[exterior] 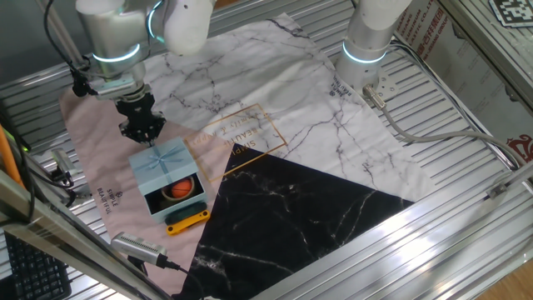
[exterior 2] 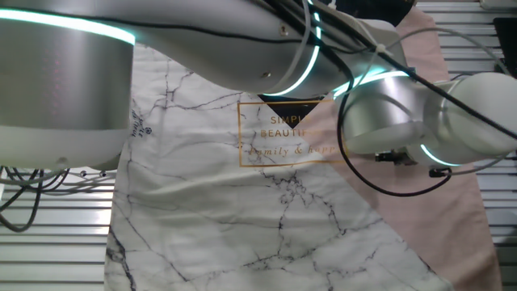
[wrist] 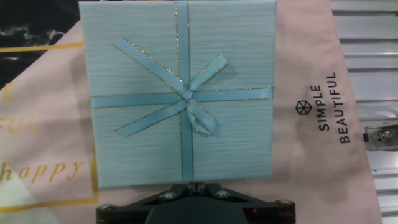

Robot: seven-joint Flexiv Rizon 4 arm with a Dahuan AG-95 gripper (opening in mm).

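Note:
A light blue gift-box lid (exterior: 162, 162) with a ribbon bow lies partly across its box (exterior: 177, 202), leaving the near part uncovered. An orange ball (exterior: 181, 190) inside a pale ring shows in that opening. From above, the lid (wrist: 143, 68) fills the middle of the wrist view and hides the contents. My gripper is shut at the lid's lower edge in that view, its fingertips together; nothing shows between them. In exterior view 1 the gripper (exterior: 151, 140) points down at the far edge of the lid. Whether it touches the lid is unclear.
A yellow-and-black object (exterior: 188, 222) lies against the box's near side. A grey cabled device (exterior: 140, 248) stands closer to the front-left frame. White and black marbled cloth (exterior: 283, 225) to the right is clear. The arm blocks the box in exterior view 2.

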